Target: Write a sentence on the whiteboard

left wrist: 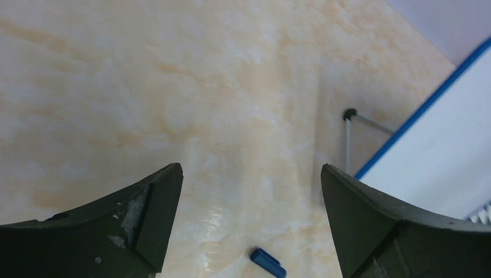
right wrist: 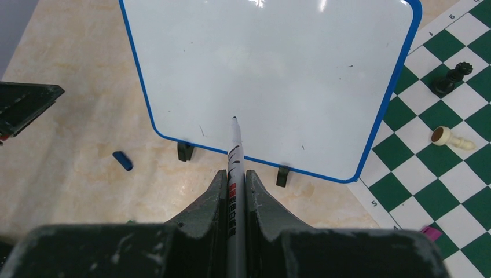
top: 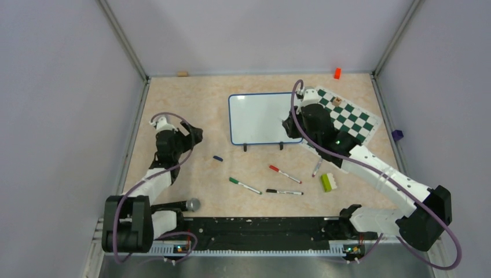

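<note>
The whiteboard (top: 260, 119), white with a blue frame, leans on its stand at the back middle of the table. No words show on its face; in the right wrist view there are only a few small dark specks. My right gripper is shut on an uncapped marker (right wrist: 234, 152), whose dark tip points up toward the lower part of the board. I cannot tell whether the tip touches it. Left of the board, my left gripper stands open, nothing between its fingers. A small blue marker cap (left wrist: 268, 262) lies on the table near it.
Green (top: 245, 186), red (top: 285, 174) and black (top: 284, 191) markers lie in front of the board. A yellow-green eraser (top: 328, 182) is at the right. Behind the right arm lies a chessboard (top: 359, 124) with some pieces. A microphone (top: 193, 204) rests at front left.
</note>
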